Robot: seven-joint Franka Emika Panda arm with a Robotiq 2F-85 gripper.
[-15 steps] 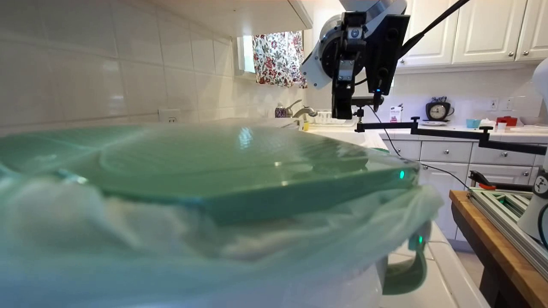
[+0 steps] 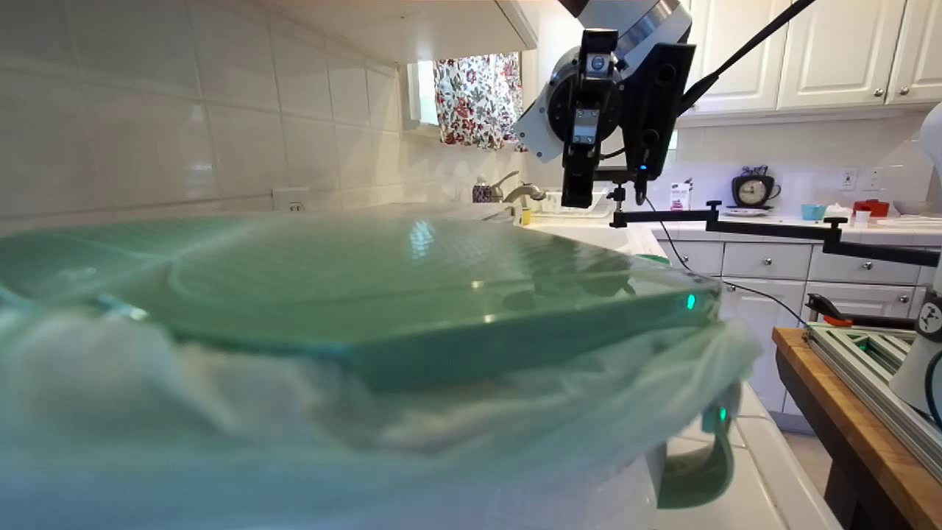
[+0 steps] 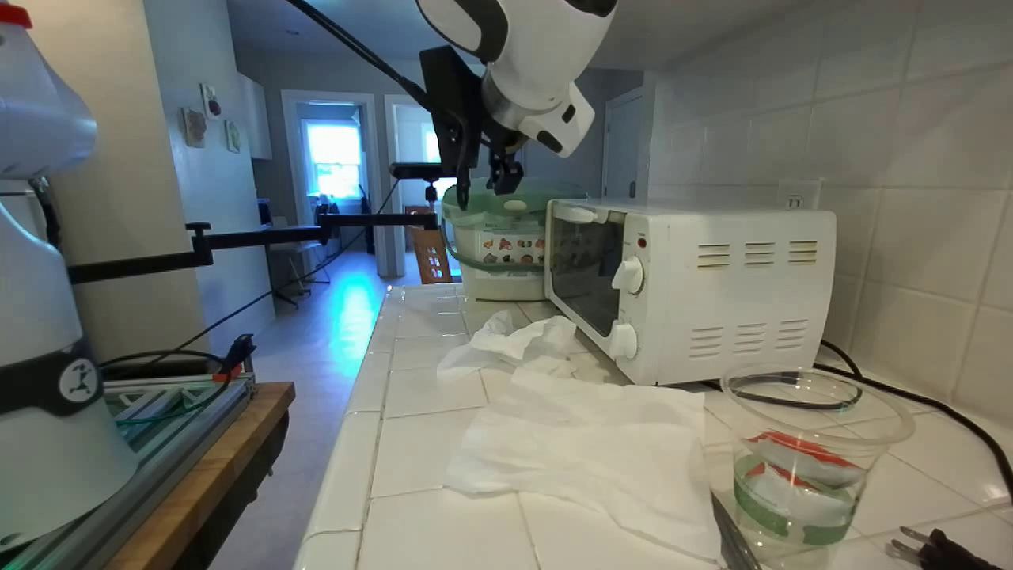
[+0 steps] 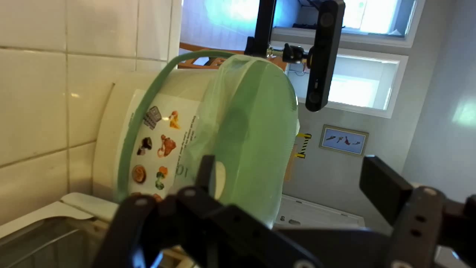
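Observation:
My gripper stands open in the wrist view, its two dark fingers wide apart and nothing between them. Beyond the fingers is a compost bin with a green lid, its white body carrying food pictures and a green handle. In exterior view 2 the gripper hangs high above the counter, fingers pointing toward the bin, in front of it and left of the white toaster oven. Exterior view 1 has the lid filling the foreground, with the gripper behind and above it.
White paper sheets lie on the tiled counter before the oven. A clear plastic cup with packets inside and a black plug are at the near right. A black camera bar reaches in from the left at about gripper height.
The arm and gripper have shifted slightly left in exterior view 1, with the wrist a little lower. The bin and its lid have stayed in place.

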